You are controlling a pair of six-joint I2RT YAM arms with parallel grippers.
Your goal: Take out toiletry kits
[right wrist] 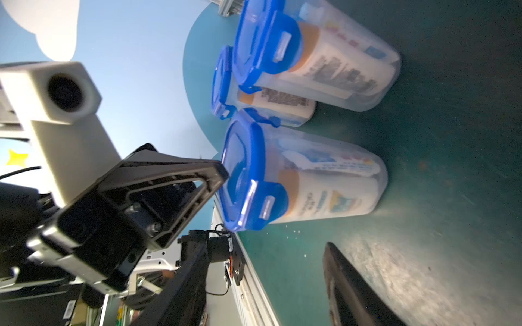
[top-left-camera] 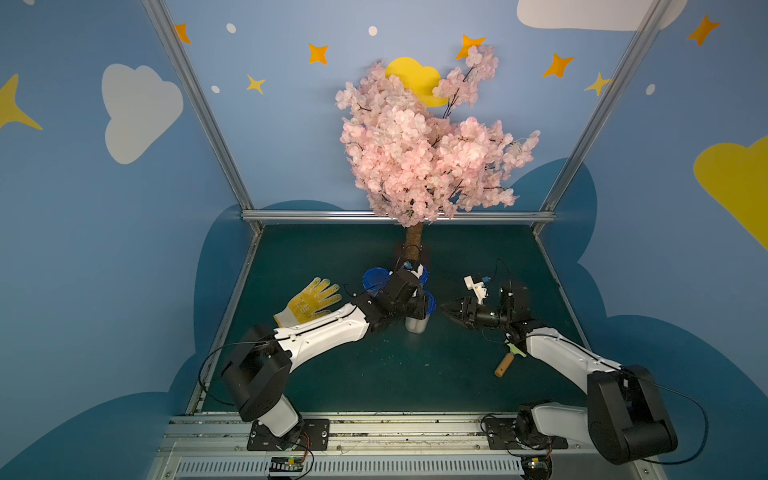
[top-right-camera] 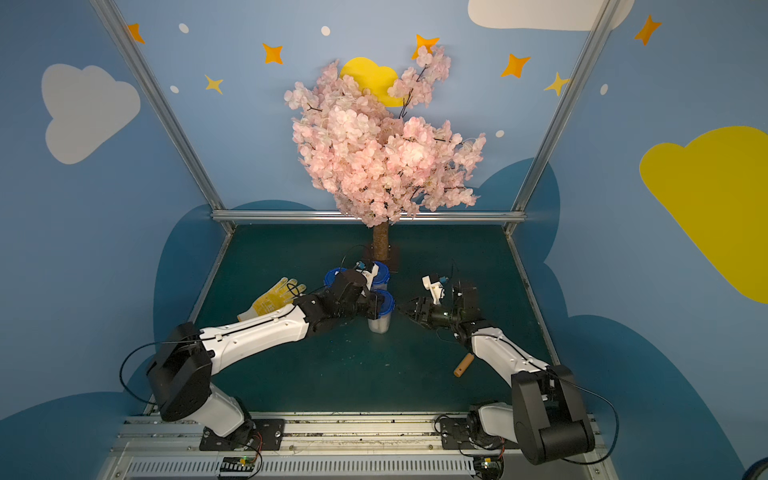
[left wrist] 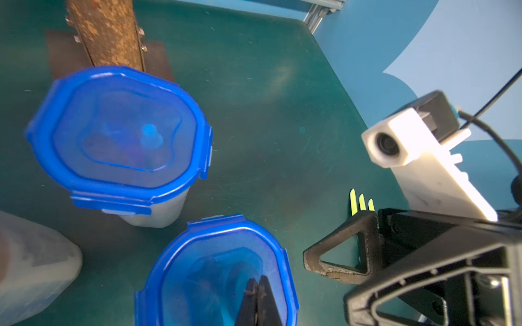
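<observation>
Three clear containers with blue lids stand upright and close together, all lids on. In the right wrist view, the front container point(right wrist: 326, 184) holds a bottle and packets, and a second container point(right wrist: 348, 59) and third container point(right wrist: 288, 108) stand behind. My left gripper is shut, with its tips over the front container's lid point(left wrist: 217, 271). Nothing shows between them, and whether they touch the lid I cannot tell. To the right of that container, my right gripper point(top-right-camera: 406, 312) is open and empty, its fingers point(right wrist: 339, 271) spread apart below the container in its own view.
Behind the containers rises a tree trunk point(top-left-camera: 413, 240) with pink blossom. A yellow-and-white glove point(top-left-camera: 310, 301) lies at the left, near the left arm. By the right arm is a wooden-handled tool point(top-left-camera: 504, 365). The front middle of the green floor is bare.
</observation>
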